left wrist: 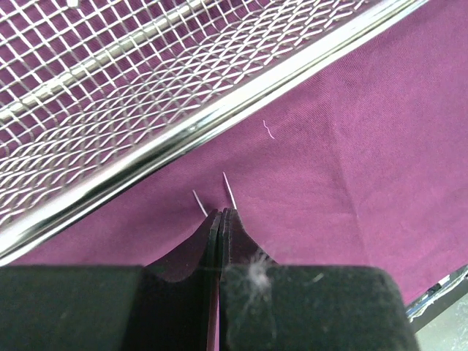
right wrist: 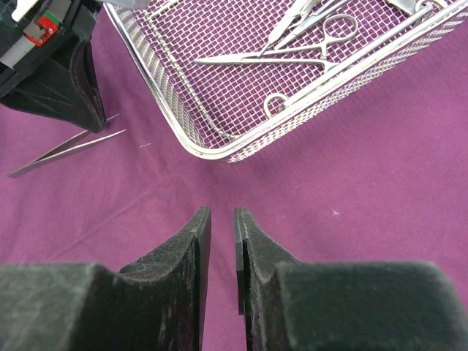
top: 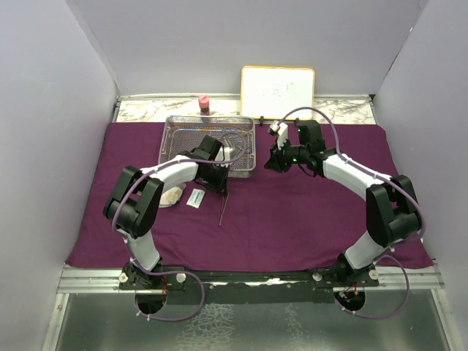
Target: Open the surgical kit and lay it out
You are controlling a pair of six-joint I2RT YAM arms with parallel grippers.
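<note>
My left gripper (top: 224, 189) hangs at the front of the steel mesh tray (top: 168, 146), over long slim tweezers (right wrist: 73, 149) lying on the purple cloth. In the left wrist view its fingertips (left wrist: 228, 219) are shut, with the thin tips of the tweezers showing just beyond them. The tray holds scissor-like ringed instruments (right wrist: 263, 58). My right gripper is part open, empty, above the cloth right of the tray.
A white label card (top: 195, 197) and a pale bundle (top: 171, 196) lie front left. A red-capped bottle (top: 204, 104) and a whiteboard (top: 278, 91) stand behind. The right cloth is clear.
</note>
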